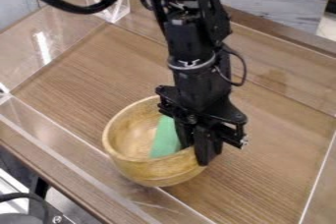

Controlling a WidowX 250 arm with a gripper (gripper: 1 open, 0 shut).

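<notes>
A yellow wooden bowl point(138, 169) sits near the front edge of the wooden table point(92, 66), holding a green object point(165, 135). My black gripper point(201, 147) is down at the bowl's right rim, its lower parts hiding that side of the bowl. It appears shut on the bowl, though the fingertips are mostly hidden.
The table is clear to the left, behind and to the right, except for a white object at the back left. A light grey board point(269, 2) lies beyond the back edge. A cable point(20, 196) shows at the bottom left.
</notes>
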